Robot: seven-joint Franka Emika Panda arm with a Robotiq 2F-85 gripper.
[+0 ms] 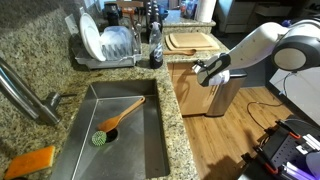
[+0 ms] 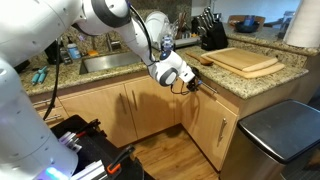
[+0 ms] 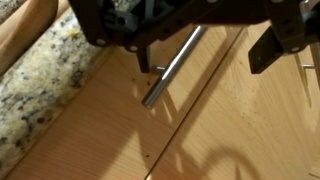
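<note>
A metal bar handle (image 3: 176, 66) is fixed to the light wooden cabinet front (image 3: 105, 118). In the wrist view my gripper stands open, its dark fingers (image 3: 265, 50) spread wide. The bar runs slantwise through the gap, close to the left finger, and nothing is clamped. Seen from exterior view 2, the gripper (image 2: 190, 86) is at the drawer front just under the counter's edge. How near the fingertips are to the wood is hard to judge.
Cutting boards (image 2: 243, 62) lie on the granite counter (image 2: 270, 78) above the cabinet. A wooden spoon (image 1: 118, 119) rests in the sink (image 1: 140, 152). The dark bin (image 2: 268, 140) stands to the right in exterior view 2. Open floor (image 2: 165, 152) lies before the cabinets.
</note>
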